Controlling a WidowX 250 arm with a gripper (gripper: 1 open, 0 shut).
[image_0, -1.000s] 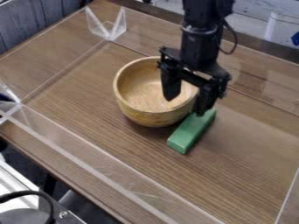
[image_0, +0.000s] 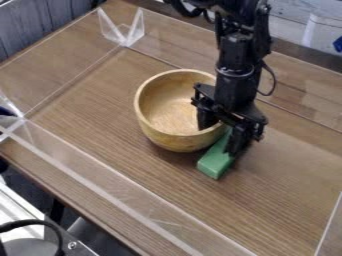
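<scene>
A wooden bowl (image_0: 158, 108) stands near the middle of the table. A green block (image_0: 214, 161) lies just to its lower right, partly covered by my black gripper (image_0: 227, 128), which has come down over the block's upper end beside the bowl's right rim. The dark fingers overlap the block, so whether they grip it cannot be made out.
The wooden table (image_0: 100, 170) is clear to the left and right of the bowl and block. Clear plastic pieces are at the upper left and left edges. A dark cable and metal frame are at the lower left corner.
My gripper has moved down and toward the viewer, onto the upper part of the green block. The bowl and block look nearly unmoved.
</scene>
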